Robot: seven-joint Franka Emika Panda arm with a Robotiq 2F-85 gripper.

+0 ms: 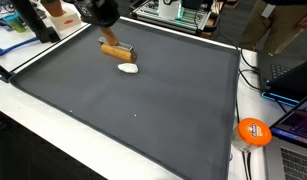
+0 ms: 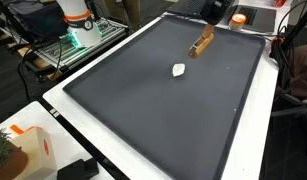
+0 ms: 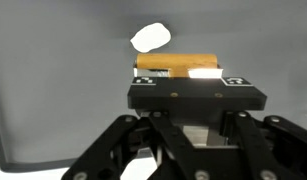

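Note:
A wooden mallet-like piece, a light-brown cylinder on a short stem, hangs below my black gripper, which is shut on it. From the wrist, the wooden cylinder lies crosswise just beyond the gripper body. A small white oval object rests on the dark grey mat, close beside the wooden piece and apart from it in the wrist view. Exterior view 2 shows the wooden piece to the right of and above the white object. The contact between fingers and stem is mostly hidden by the gripper body.
The dark mat is otherwise clear, with wide free room toward the front. An orange-lidded container stands beside the mat on the white table, near a cable and laptops. Assorted items crowd the far left corner in exterior view 1.

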